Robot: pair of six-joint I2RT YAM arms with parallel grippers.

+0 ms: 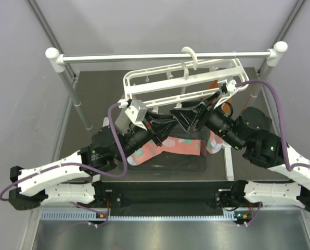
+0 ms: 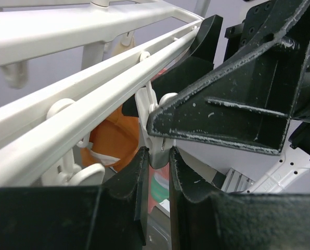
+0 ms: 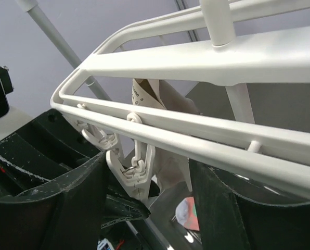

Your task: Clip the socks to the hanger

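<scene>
The white clip hanger (image 1: pixel 185 82) hangs from the rail. My left gripper is shut on a white clip (image 2: pixel 160 151) under its front bar, in the left wrist view. My right gripper is part open around a clip (image 3: pixel 131 172) on that bar, close beside the left one; its dark fingers fill the bottom of the right wrist view. An orange sock (image 2: pixel 111 140) hangs behind in the left wrist view, and a pale cloth (image 3: pixel 160 99) hangs in the right wrist view. Pink dotted socks (image 1: pixel 181 147) lie below.
The white rail (image 1: pixel 118 59) spans the frame on grey metal posts. A dark tray (image 1: pixel 165 166) sits on the grey base below. Both arms crowd the space at the hanger's front.
</scene>
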